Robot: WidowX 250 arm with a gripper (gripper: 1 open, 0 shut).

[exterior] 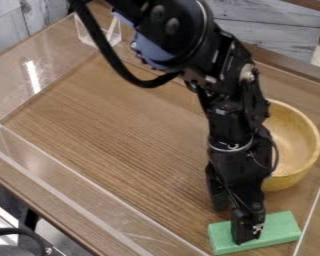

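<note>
My black gripper (240, 212) points down at the front right of the wooden table, its tip over a flat green block (270, 231) that lies near the front edge. The gripper is open; whether its fingertips touch the block is hard to tell. Behind the arm sits a yellow bowl (295, 144), partly hidden by it.
The left and middle of the wooden table (109, 140) are mostly clear. A clear container (95, 22) stands at the back left. A grey wooden wall (270, 25) runs along the back, and black cables hang at the front left corner.
</note>
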